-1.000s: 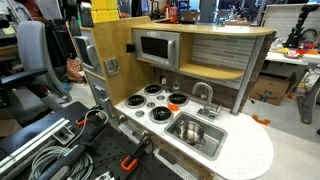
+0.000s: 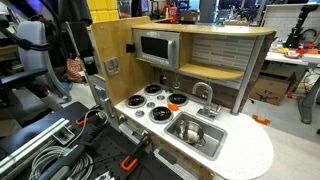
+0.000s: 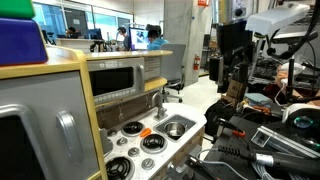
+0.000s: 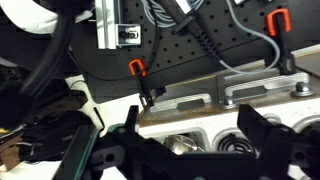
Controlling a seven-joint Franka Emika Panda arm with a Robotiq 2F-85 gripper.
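My gripper (image 3: 228,78) hangs in the air in front of the toy kitchen, high above its counter. In the wrist view, the dark fingers of the gripper stand wide apart at the bottom, open, with nothing held between them. A silver pot (image 2: 193,131) sits in the sink (image 2: 205,136), beneath a curved faucet (image 2: 207,94). On the counter between the burners and the sink lies a small orange item (image 2: 261,122). Several round burners (image 3: 121,167) fill the stove side, and all appear bare. The microwave (image 2: 157,48) above looks shut.
A wooden shelf (image 2: 215,66) overhangs the back of the counter. Cables (image 2: 50,160) and orange-handled clamps (image 2: 130,163) occupy the black robot table in front. The white counter right of the sink (image 2: 250,147) is clear.
The arm has shifted about at the upper left of exterior view 1. The pot, the orange item and the rest of the kitchen have stayed in place.
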